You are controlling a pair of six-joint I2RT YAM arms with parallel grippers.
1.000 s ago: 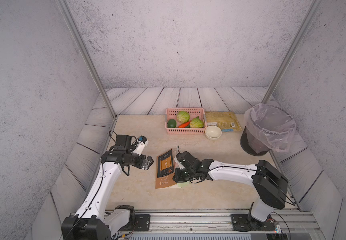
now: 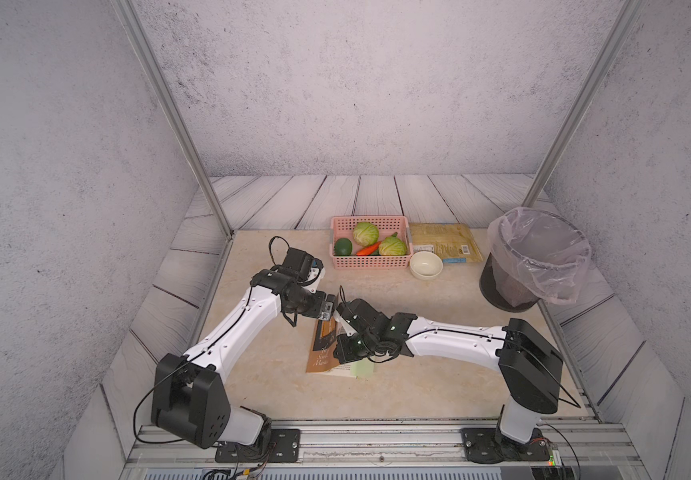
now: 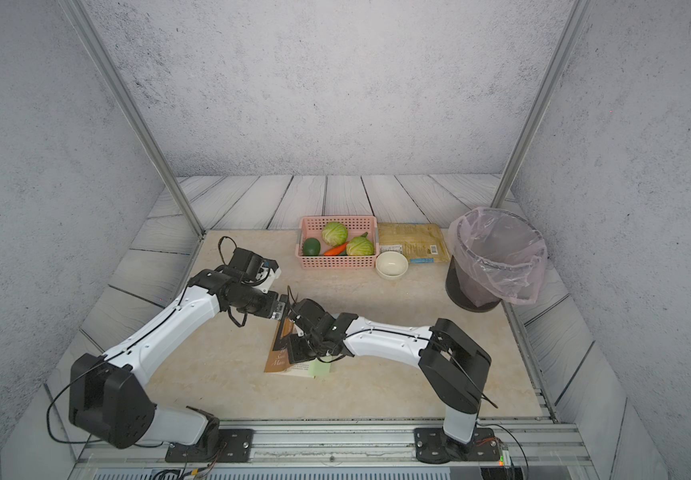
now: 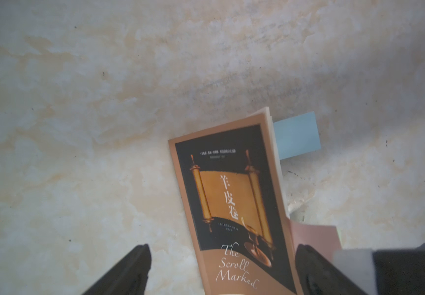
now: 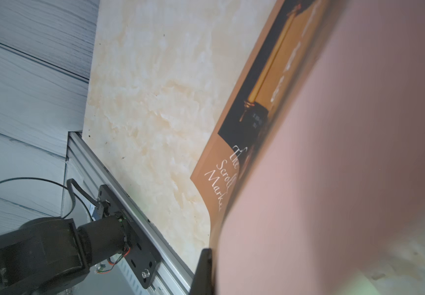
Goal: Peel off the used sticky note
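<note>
A brown and black book (image 4: 237,196) lies on the table between the arms. From its right edge a blue sticky note (image 4: 297,135) sticks out, and a green one (image 2: 364,369) shows at the lower right. A pink sheet (image 4: 318,234), seemingly a sticky note or flap, stands out at the book's right edge beside the right gripper. The same pink sheet (image 5: 350,147) fills much of the right wrist view and hides the fingertips. My left gripper stands open above the book, holding nothing. My right gripper (image 2: 340,352) is shut at the book's raised right side.
At the back are a pink basket (image 2: 372,262) with vegetables, a white bowl (image 2: 426,265) and a golden packet (image 2: 444,242). A lined bin (image 2: 537,256) stands at the right. Table left and right of the book is mostly free.
My left gripper has moved right, over the upper part of the book. My right gripper has shifted left onto the book, whose right side is now lifted, with printed page showing below.
</note>
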